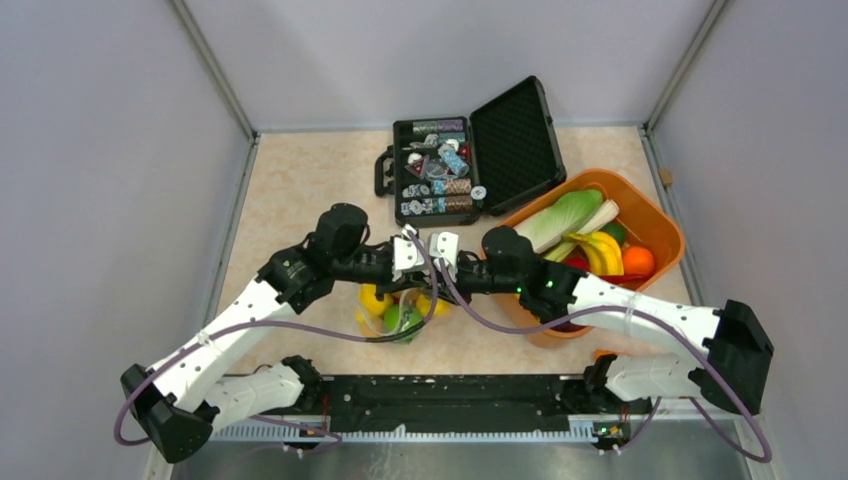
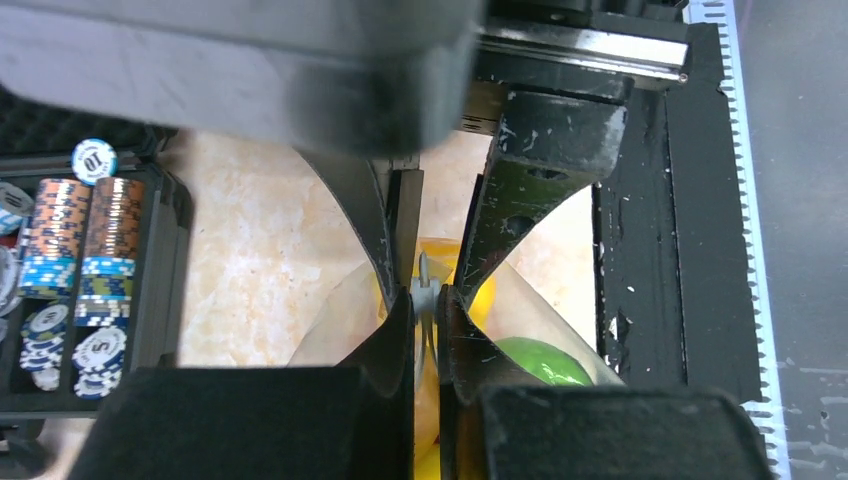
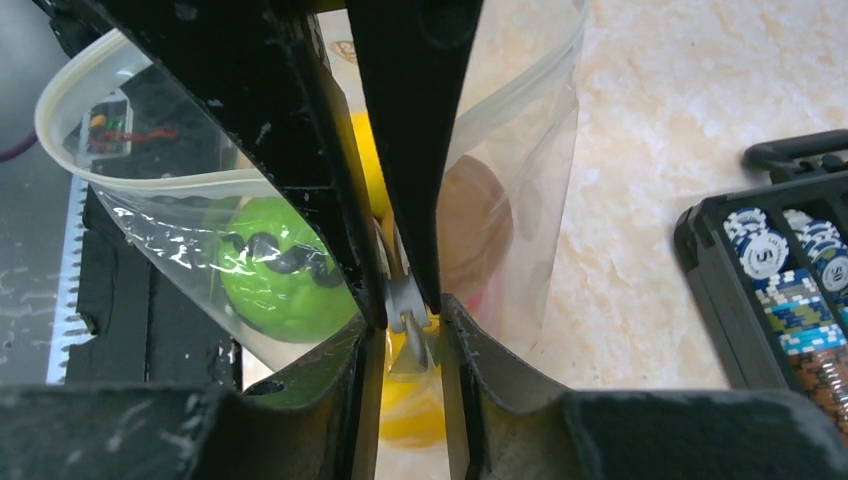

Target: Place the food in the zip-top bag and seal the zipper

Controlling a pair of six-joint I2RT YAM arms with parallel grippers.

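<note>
The clear zip top bag (image 3: 545, 200) stands with its mouth gaping in the right wrist view. Inside it are a green food piece (image 3: 285, 270), a brown round one (image 3: 475, 225) and yellow food (image 3: 410, 405). My left gripper is shut on the small grey zip slider (image 3: 405, 300) at the bag's top edge. My right gripper faces it from the opposite side, part open, its fingers apart on either side of the slider. From above, the arms hide both grippers' tips and much of the bag (image 1: 385, 325).
An orange bin (image 1: 665, 225) with vegetables and fruit stands at the right. Behind the grippers lies an open black case (image 1: 395, 160) with poker chips. Free table shows at the left.
</note>
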